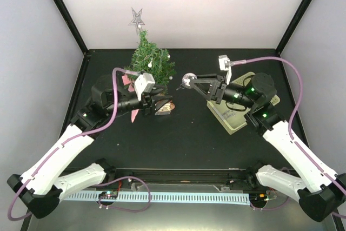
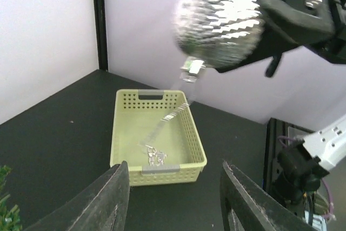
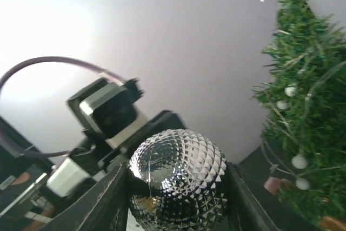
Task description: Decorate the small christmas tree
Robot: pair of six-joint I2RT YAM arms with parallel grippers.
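Note:
The small green Christmas tree point(image 1: 147, 60) stands at the back left, with a silver star point(image 1: 137, 18) on top and small white balls among its branches. My right gripper point(image 1: 190, 81) is closed around a shiny silver ball ornament point(image 3: 178, 174), held in the air to the right of the tree. A clear ribbon-like loop point(image 2: 172, 113) hangs from this ball in the left wrist view. My left gripper point(image 1: 168, 100) reaches in front of the tree's lower part; its fingers point(image 2: 111, 201) are spread with nothing between them. The left arm hides part of the tree's base.
A pale yellow basket point(image 1: 231, 129) sits on the right of the black table, and a few small clear pieces point(image 2: 155, 156) lie in it. A small brown and white item point(image 1: 165, 108) is beside the tree's foot. The table's front middle is clear.

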